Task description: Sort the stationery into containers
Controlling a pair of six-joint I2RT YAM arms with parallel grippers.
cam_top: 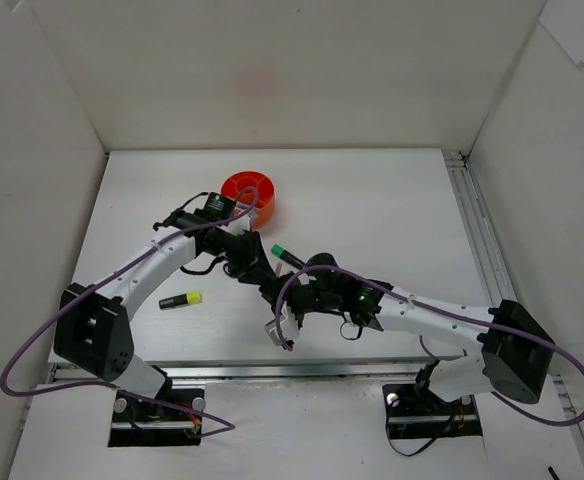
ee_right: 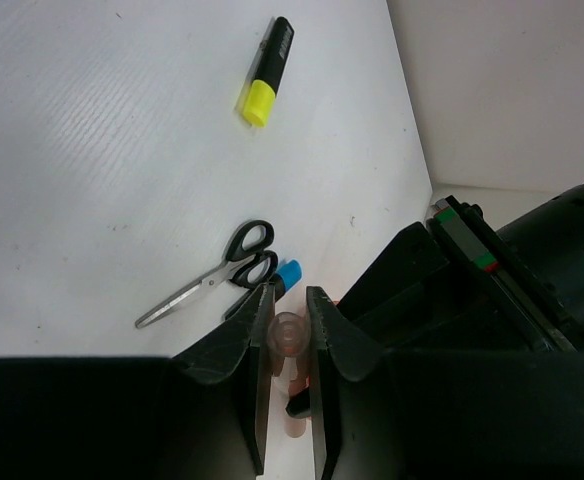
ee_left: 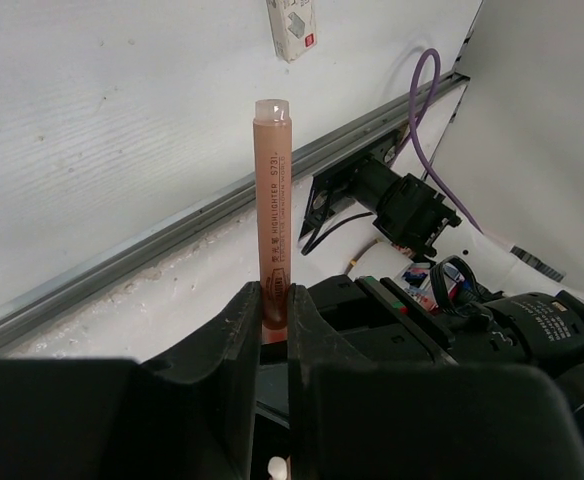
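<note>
An orange highlighter (ee_left: 273, 200) stands out from between the fingers of my left gripper; whether those fingers press on it I cannot tell. My right gripper is shut on the highlighter, whose round end (ee_right: 289, 335) faces its camera. In the top view, both grippers meet at the table's centre. A black-and-yellow highlighter (cam_top: 180, 300) lies on the left side. Scissors (ee_right: 212, 277) and a black marker with a blue cap (ee_right: 289, 273) lie close together in the right wrist view. A green-capped marker (cam_top: 288, 257) shows beyond my right gripper.
The orange-red divided round container (cam_top: 260, 213) stands at the back, just beyond my left arm. A small white box (ee_left: 294, 28) lies on the table in the left wrist view. The table's right and back right are clear.
</note>
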